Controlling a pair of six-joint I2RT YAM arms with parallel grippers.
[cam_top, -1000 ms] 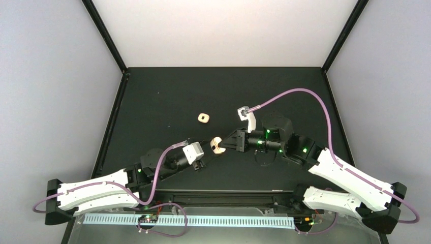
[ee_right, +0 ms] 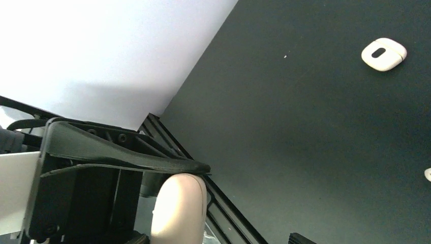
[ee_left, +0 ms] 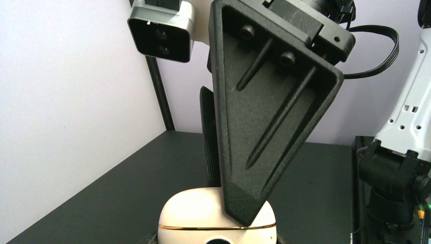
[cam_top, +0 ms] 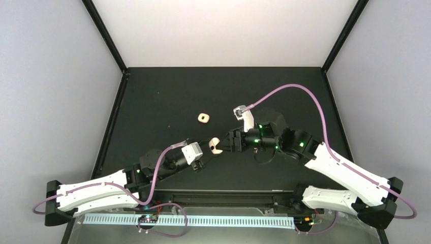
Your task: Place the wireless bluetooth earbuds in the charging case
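The white charging case [cam_top: 214, 147] is held up in my left gripper [cam_top: 209, 147], which is shut on it. In the left wrist view the case [ee_left: 190, 213] shows its gold seam along the bottom. My right gripper [cam_top: 226, 144] is open at the case's right side, one finger [ee_left: 267, 112] overlapping the case's top in that view. In the right wrist view the case [ee_right: 178, 211] lies beside that finger. A second small white piece [cam_top: 203, 118] with a dark oval lies on the mat.
The dark mat [cam_top: 167, 96] is largely clear behind the arms. Pale walls surround it, with a frame rail [cam_top: 228, 191] along the front edge. Another small white piece [ee_right: 428, 174] is cut off at the right wrist view's edge.
The right arm has shifted slightly up and left in the top view, its hose and wrist moving with it. The left arm and held case are nearly unchanged.
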